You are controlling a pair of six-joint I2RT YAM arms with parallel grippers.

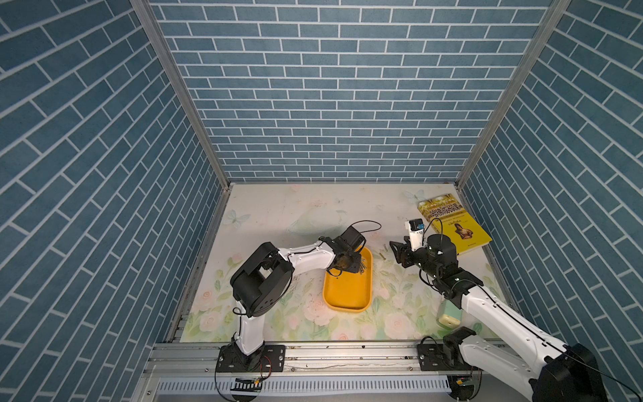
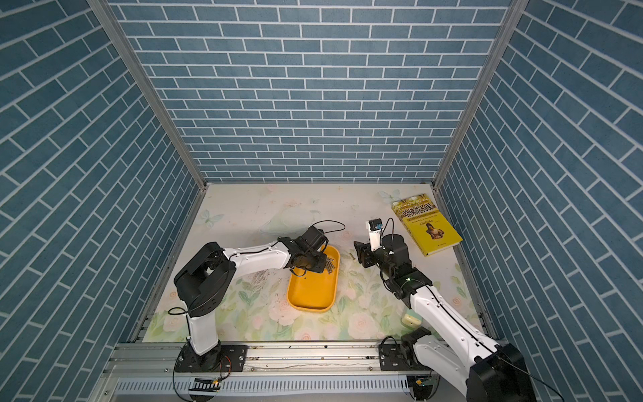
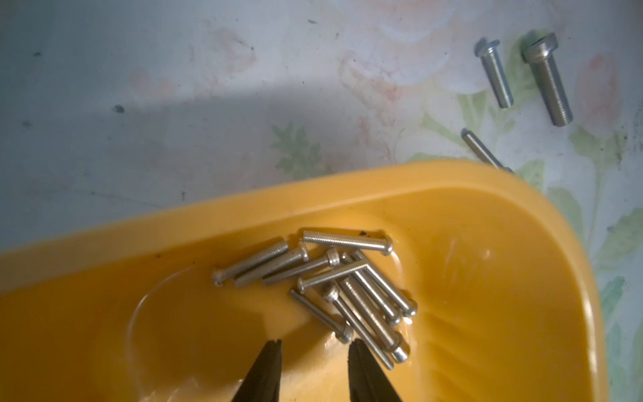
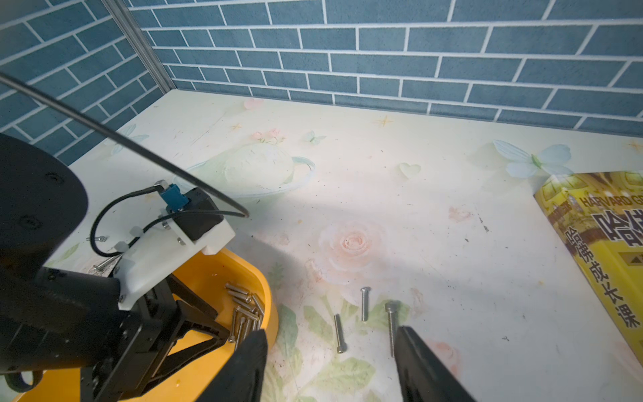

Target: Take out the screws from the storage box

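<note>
Several silver screws [image 3: 365, 305] lie in a loose heap in one corner of the yellow storage box [image 3: 469, 176]. Over that corner, my left gripper is open, its fingertips just short of the heap and empty in the left wrist view. The right wrist view shows the same left gripper reaching down into the box. Outside, on the table, lie 3 screws near the box corner, among them a thick one [image 4: 391, 328] and a thinner one [image 4: 339, 333]. My right gripper hangs open above the table near these, nothing between its fingers.
A yellow book [image 1: 455, 222] lies at the right back. A pale green object [image 1: 449, 313] sits by the right arm's base. More screws [image 4: 103, 263] lie left of the box, partly hidden by the left arm. The table's back is otherwise clear.
</note>
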